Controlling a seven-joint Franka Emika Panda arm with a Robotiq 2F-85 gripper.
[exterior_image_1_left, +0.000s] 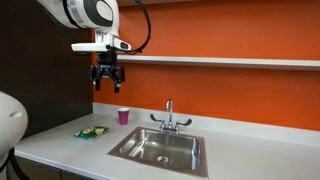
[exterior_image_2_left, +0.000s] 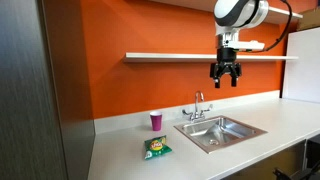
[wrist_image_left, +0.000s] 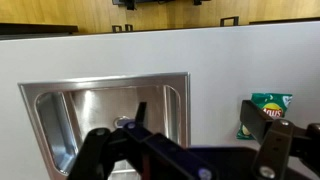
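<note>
My gripper (exterior_image_1_left: 107, 80) hangs high above the counter, pointing down, its fingers spread with nothing between them. A green chip bag (wrist_image_left: 272, 103) lies flat on the counter, off to the right in the wrist view and partly covered by a finger. In exterior view 2 the same bag (exterior_image_2_left: 156, 148) is at the front left of the counter. Behind it a purple cup (exterior_image_2_left: 156, 120) stands upright near the orange wall. The metal sink (wrist_image_left: 105, 79) lies below and to the left in the wrist view; its basin looks empty where visible.
A faucet (exterior_image_1_left: 170, 112) with two side handles rises behind the sink. White shelves (exterior_image_2_left: 180, 56) run along the wall near the arm's height. The counter (exterior_image_1_left: 250, 150) to the right of the sink is clear.
</note>
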